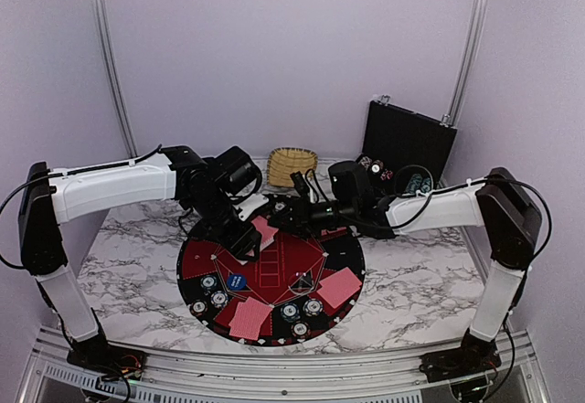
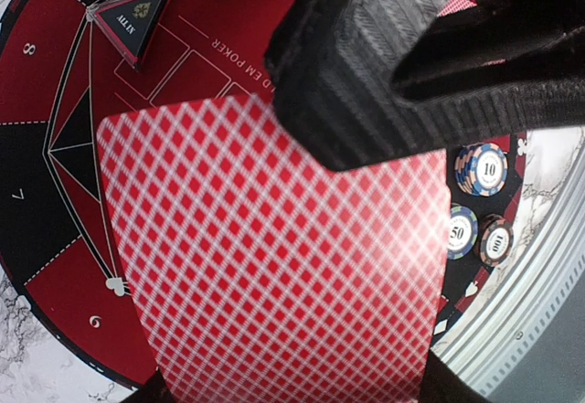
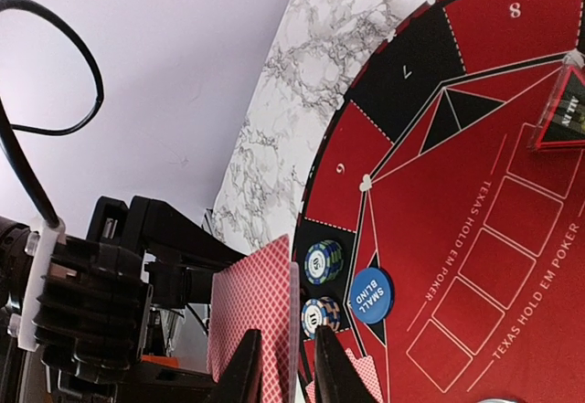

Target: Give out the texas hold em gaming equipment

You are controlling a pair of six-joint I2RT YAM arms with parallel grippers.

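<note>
My left gripper (image 1: 245,234) is shut on a red-checked card deck (image 2: 274,257), held above the round poker mat (image 3: 494,293), left of centre in the top view. My right gripper (image 1: 298,209) faces it from the right; in the right wrist view its dark fingertips are beside the held deck (image 3: 251,302), and their opening is hard to judge. Card piles (image 1: 338,286) lie at the mat's front right and front left. A blue small blind disc (image 3: 371,293), several chip stacks (image 3: 323,261) and a triangular all-in marker (image 2: 132,19) lie on the mat.
An open black case (image 1: 407,129) with chips stands at the back right, beside a yellow basket (image 1: 291,161) at the back centre. The marble table (image 1: 128,284) is clear on both sides of the mat. Walls bound the left, back and right.
</note>
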